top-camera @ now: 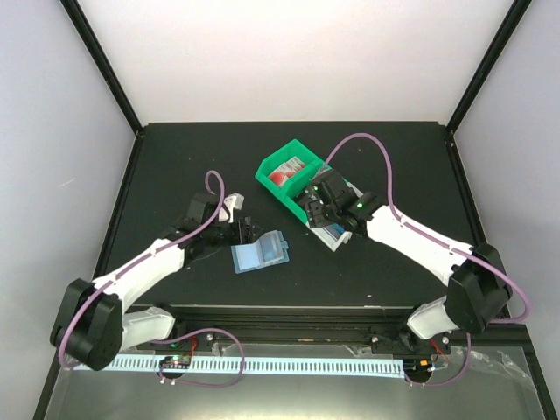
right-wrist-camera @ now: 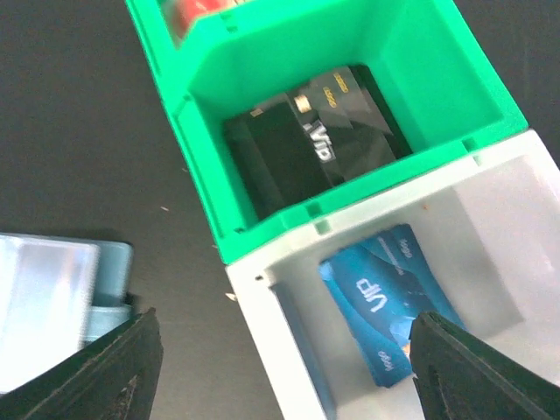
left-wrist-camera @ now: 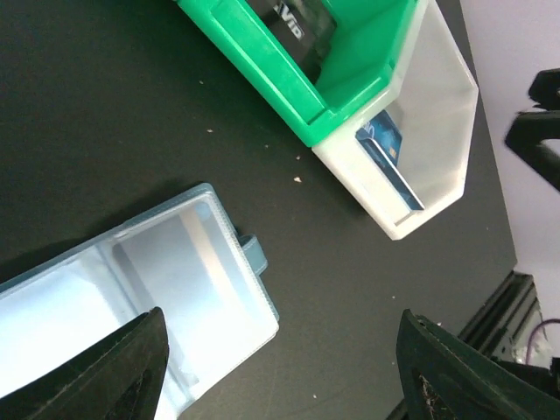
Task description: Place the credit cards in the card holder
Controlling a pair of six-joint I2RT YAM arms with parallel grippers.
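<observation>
The pale blue card holder (top-camera: 260, 252) lies spread out on the dark table, its clear pockets (left-wrist-camera: 197, 249) facing up. No printed card face shows in the part of the holder in the left wrist view. Just above the holder's far left side hangs my left gripper (top-camera: 248, 231), open and empty. My right gripper is open over the white box, with no card between its fingers. Blue cards (right-wrist-camera: 385, 293) lie in that box, one leaning along its wall. Dark cards (right-wrist-camera: 302, 140) fill the green tray's near compartment.
The green tray (top-camera: 269, 190) and the white box (right-wrist-camera: 258, 311) stand end to end, right of the holder. Red-and-white cards (top-camera: 286, 171) sit in the tray's far compartment. Bare table surrounds the holder on its left and near sides.
</observation>
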